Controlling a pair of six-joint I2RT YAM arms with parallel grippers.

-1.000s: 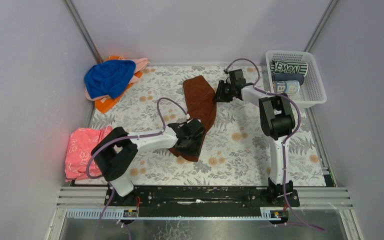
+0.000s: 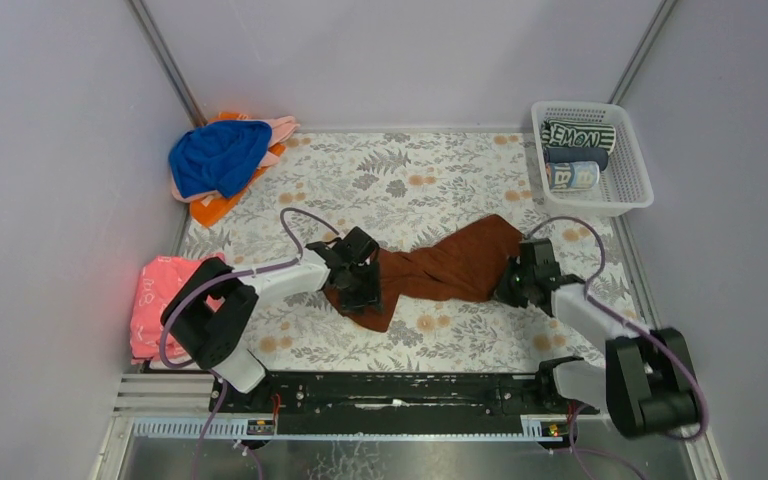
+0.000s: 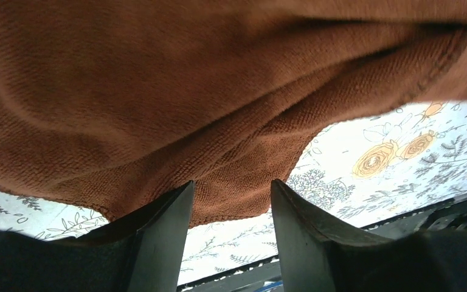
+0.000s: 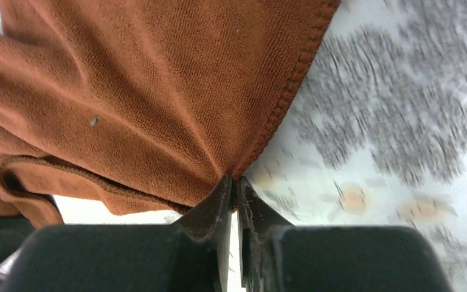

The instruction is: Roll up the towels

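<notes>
A brown towel [image 2: 460, 262] stretches across the middle of the table, bunched and creased between my two grippers. In the left wrist view its folds [image 3: 158, 91] fill most of the picture. My left gripper is open above the towel's near left end, its fingers apart with brown cloth and patterned table visible beyond them. At the towel's right side, my right gripper has its fingertips closed on the hemmed edge of the cloth [image 4: 200, 79]. Part of the towel's left end is hidden under the left gripper in the top view.
A white basket [image 2: 640, 180] with several rolled towels stands at the back right. Blue cloth [image 2: 215, 155] lies piled over orange and pink ones at the back left. A pink cloth [image 2: 165, 305] sits by the left arm. The back middle of the patterned table is clear.
My right gripper has swung from the back of the table toward the front right, pulling the towel's far end with it. The left gripper has shifted slightly left.
</notes>
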